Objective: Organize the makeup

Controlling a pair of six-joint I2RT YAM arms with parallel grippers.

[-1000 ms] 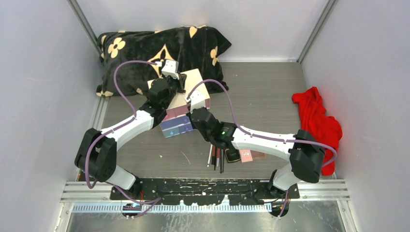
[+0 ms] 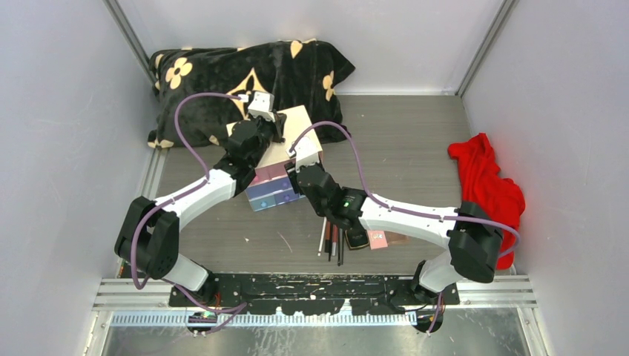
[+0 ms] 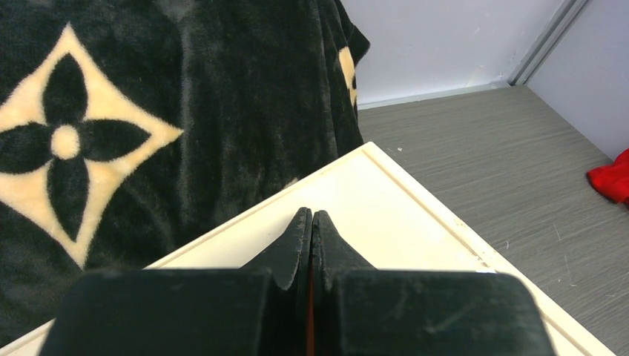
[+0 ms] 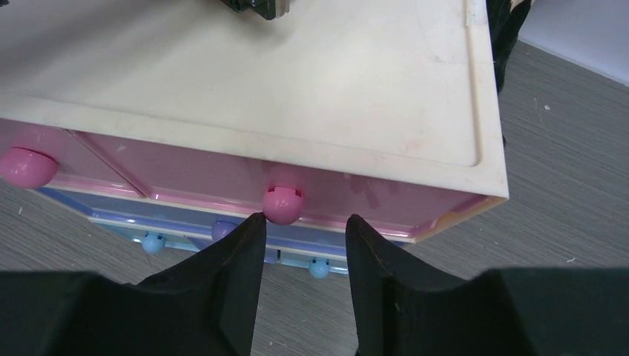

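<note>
A makeup organizer with a cream top (image 2: 295, 119) and pink, blue and light-blue drawers (image 2: 274, 194) stands left of centre. My left gripper is shut at the cream top, nothing visible between its fingers. My right gripper is open at the front, its fingertips either side of and just below a pink drawer knob (image 4: 282, 205). Brushes (image 2: 334, 243), a black compact (image 2: 357, 240) and a pink palette (image 2: 377, 239) lie at the front, partly hidden by the right arm.
A black patterned cushion (image 2: 193, 89) lies along the back wall behind the organizer. A red cloth (image 2: 482, 185) lies at the right. The floor at back right and front left is mostly clear.
My right gripper has shifted slightly to the right since one second ago, staying at the organizer's front. The left arm has not visibly moved.
</note>
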